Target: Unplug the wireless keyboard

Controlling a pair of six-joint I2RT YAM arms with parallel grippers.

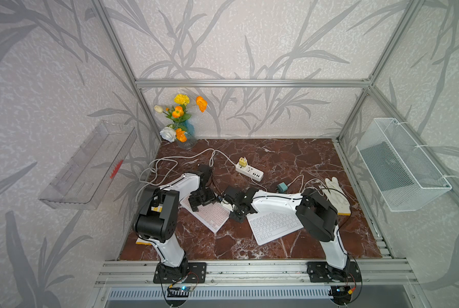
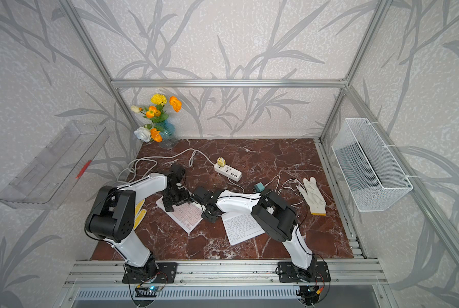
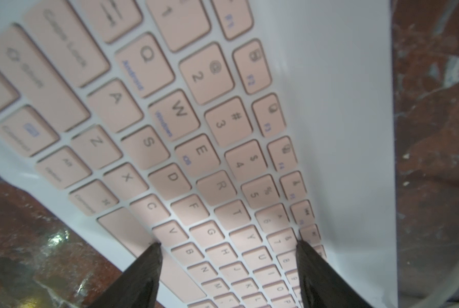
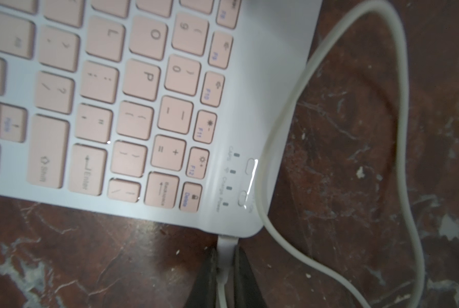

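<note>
The pink-keyed keyboard [image 1: 214,218] lies at the middle-left with my left gripper over it and my right gripper at its end. In the left wrist view my left gripper stands open, its fingers over the keys [image 3: 206,231]. In the right wrist view a white cable plug [image 4: 226,243] sits in the keyboard's end, and my right gripper has its fingers either side of the plug, closely around it; whether they grip it I cannot tell. The white cable [image 4: 401,154] loops over the keyboard's top edge.
A second white keyboard [image 1: 270,225] lies right of centre. Behind are a power strip [image 1: 248,172], a teal adapter [image 1: 282,187] and a flower vase [image 1: 185,141]. Gloves [image 1: 336,197] lie at both sides. The back right of the table is fairly clear.
</note>
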